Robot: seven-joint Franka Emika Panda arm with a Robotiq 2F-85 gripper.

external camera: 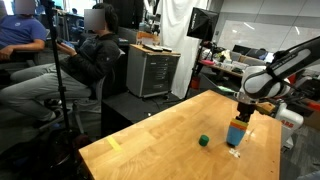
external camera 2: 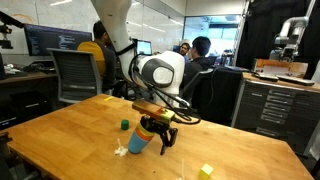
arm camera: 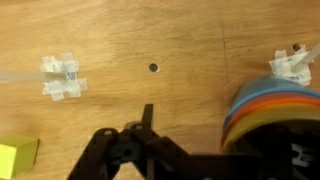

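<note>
A stack of nested cups, blue outside with orange and yellow rims inside (external camera 2: 143, 138), stands on the wooden table, leaning somewhat in the second exterior view. My gripper is right at it, fingers apart. One finger (arm camera: 148, 116) shows outside the cups in the wrist view, over bare wood; the other side reaches over the cups' dark mouth, where its tip is hard to make out. The cup wall lies between the two sides, and I cannot tell whether either finger touches it. A small green object (external camera: 204, 140) sits near the cups.
A yellow block (external camera 2: 206, 172) lies on the table (external camera 2: 245, 150) apart from the cups. White taped patches (arm camera: 64, 77) mark the surface. Much of the tabletop is bare. People sit beyond the table.
</note>
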